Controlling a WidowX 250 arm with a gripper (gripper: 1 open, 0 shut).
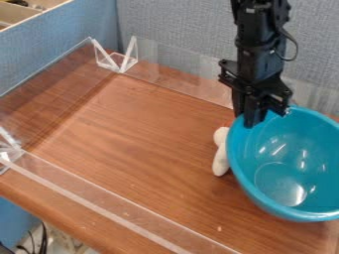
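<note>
My black gripper (249, 107) hangs at the upper left rim of a teal plastic bowl (284, 174), its fingertips dipping to or just behind the rim; whether it holds anything there is hard to see. A white elongated object (220, 159) lies on the wooden surface just left of the bowl, partly behind it.
The wooden table (126, 149) is clear on the left and middle. Clear acrylic edges with corner brackets (117, 55) of the same clear acrylic border it. A grey padded wall stands behind and a light blue one to the left.
</note>
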